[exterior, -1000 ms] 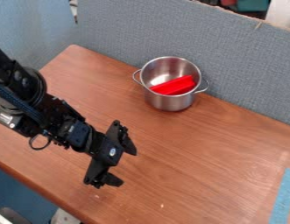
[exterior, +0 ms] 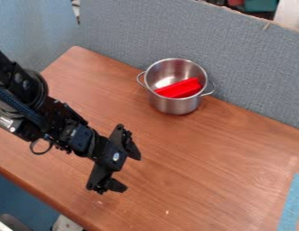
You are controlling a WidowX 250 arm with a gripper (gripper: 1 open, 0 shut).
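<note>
The black robot arm reaches in from the left, its gripper (exterior: 123, 167) low over the wooden table, fingers spread open with nothing visible between them. A steel pot (exterior: 174, 103) with two side handles stands near the back of the table, above and right of the gripper and apart from it. A red object (exterior: 180, 88) lies inside the pot.
The wooden table (exterior: 218, 176) is clear at centre and right. A grey padded wall (exterior: 200, 36) runs along the back. Blue tape (exterior: 292, 202) lies at the right edge. The table's front-left edge drops off at lower left.
</note>
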